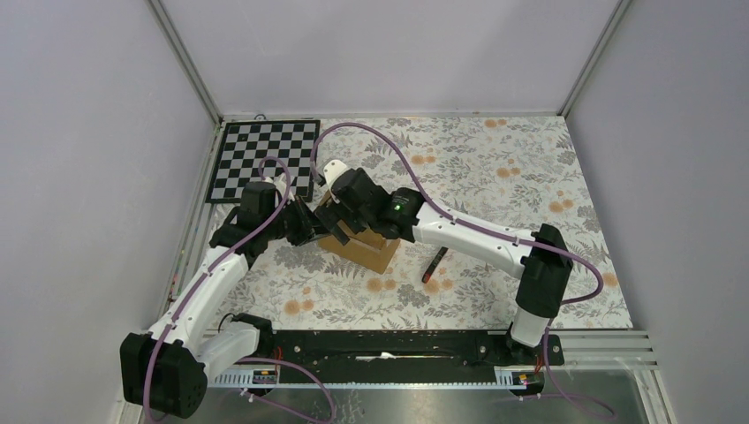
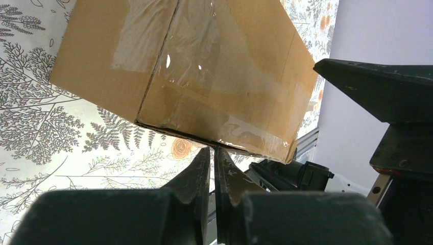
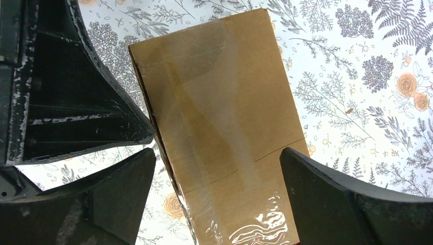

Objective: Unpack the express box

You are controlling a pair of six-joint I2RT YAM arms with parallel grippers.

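Note:
A taped cardboard box (image 1: 360,253) lies on the patterned table left of centre, partly covered by both arms in the top view. My left gripper is shut on the near edge of the box (image 2: 230,76), its fingertips close together at that edge. Clear tape runs over the box's upper face, which looks closed. Above the box (image 3: 224,102), my right gripper stands open, its fingers spread to either side of the cardboard with nothing gripped. Dark gripper parts of the other arm show close by in both wrist views.
A checkered board (image 1: 265,161) lies at the back left. To the right of the box is a dark, red-ended stick-like tool (image 1: 434,265). Apart from that tool, the right half of the table is bare beneath the right arm.

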